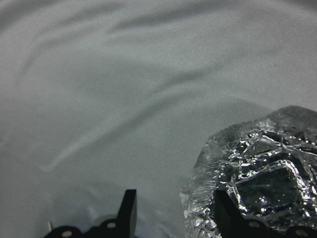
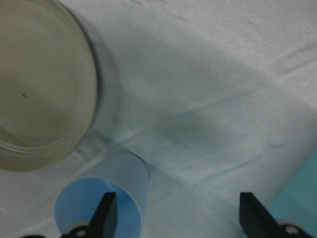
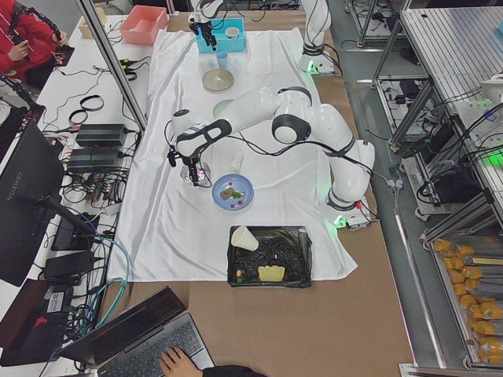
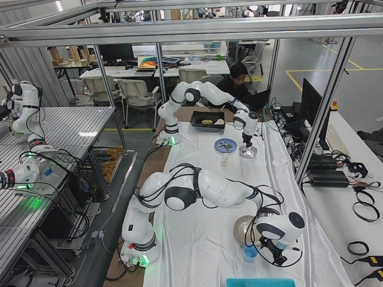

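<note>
My left gripper is open low over a crinkled foil dish [image 1: 267, 188], whose rim lies between and beside its fingertips; in the camera left view the gripper covers part of the dish. My right gripper is open near a blue cup [image 2: 99, 198], with a beige plate [image 2: 34, 84] to the cup's upper left in the right wrist view. In the camera left view a blue plate [image 3: 233, 192] with small food pieces lies beside the foil dish, near a pale elongated item [image 3: 236, 162].
A black bin [image 3: 269, 259] with a white cup and sponge-like piece sits at one end of the white cloth, a blue tray [image 3: 222, 44] at the other. A pale green plate is partly hidden under the left arm.
</note>
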